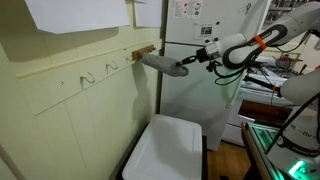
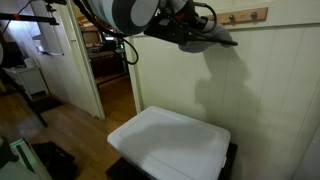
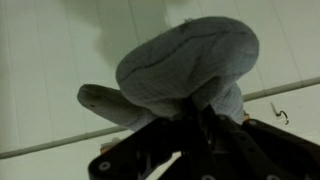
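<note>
A grey cloth oven mitt (image 1: 163, 64) is up in the air near the wall, stretched between the wooden hook rack (image 1: 143, 51) and my arm. My gripper (image 1: 188, 63) is shut on the mitt's right end in exterior view 1. In the wrist view the mitt (image 3: 190, 60) fills the space ahead of the fingers, its thumb (image 3: 108, 103) sticking out to the left; the cloth hides the fingertips. Exterior view 2 has the mitt (image 2: 208, 42) just below and left of the rack (image 2: 245, 17). I cannot tell whether it touches a hook.
Below stands a white-topped surface (image 1: 165, 150), bare and clear. Several small metal hooks (image 1: 87, 77) line the cream wall at left. A white fridge (image 1: 190, 90) rises behind the arm, and papers (image 1: 118, 12) hang high on the wall.
</note>
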